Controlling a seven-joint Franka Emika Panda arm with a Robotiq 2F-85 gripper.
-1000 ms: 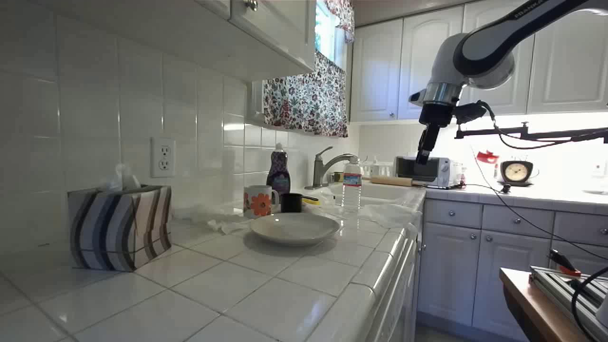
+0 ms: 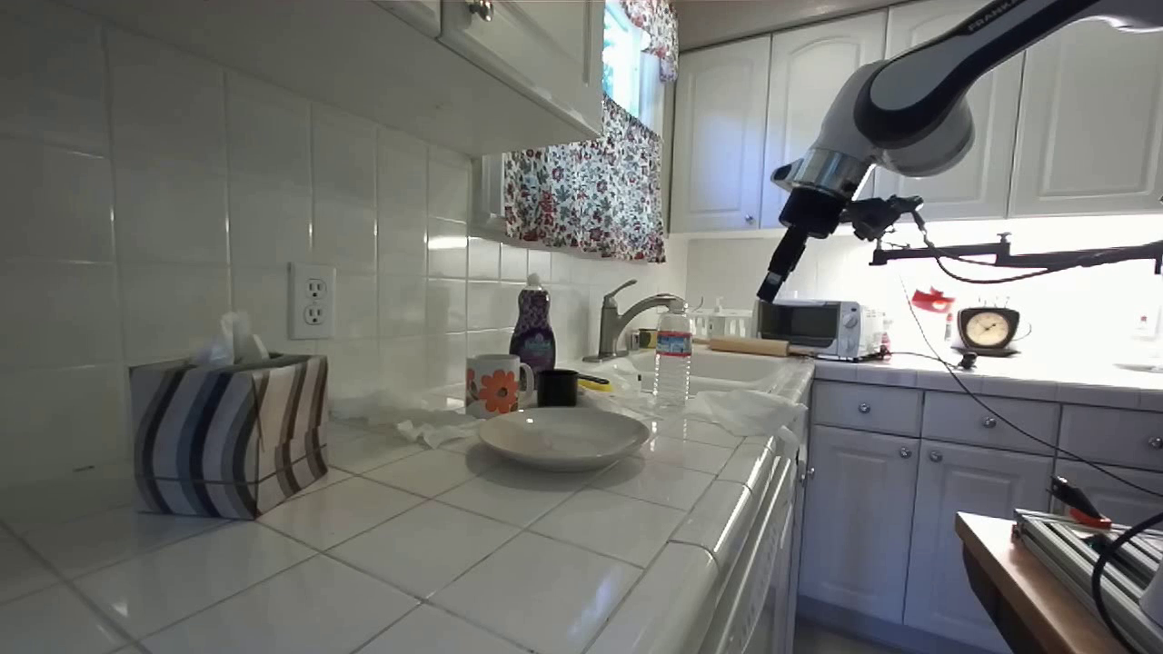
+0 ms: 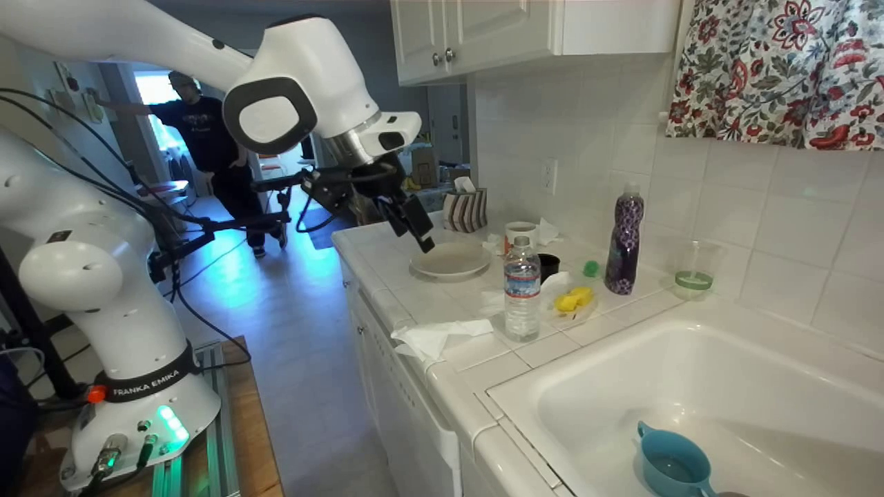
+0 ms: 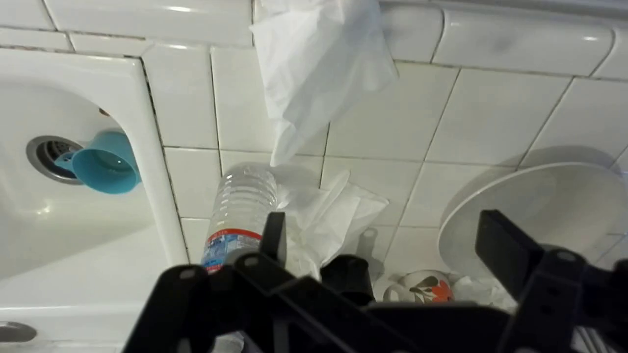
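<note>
My gripper is open above the counter, its two black fingers wide apart and nothing held between them. In the second exterior view the gripper [image 3: 425, 241] hangs higher than the white plate [image 3: 452, 264]. A clear water bottle [image 3: 522, 291] stands upright on the tiles near the sink. Crumpled white tissues [image 4: 324, 64] lie on the counter, one at its front edge. Below the open fingers in the wrist view are a small black cup [image 4: 347, 278] and a flowered mug [image 4: 427, 287], both partly hidden by the gripper.
A blue cup [image 3: 675, 464] sits in the white sink [image 3: 597, 414]. Against the wall stands a purple soap bottle [image 3: 625, 240], with a yellow sponge [image 3: 573, 299] in front. The striped tissue box [image 2: 229, 436] is at the counter's far end; bare tiles [image 2: 436, 556] lie beside it.
In the first exterior view my gripper has moved left and slightly up, and its fingers now tilt more. The objects on the counter have stayed where they were.
</note>
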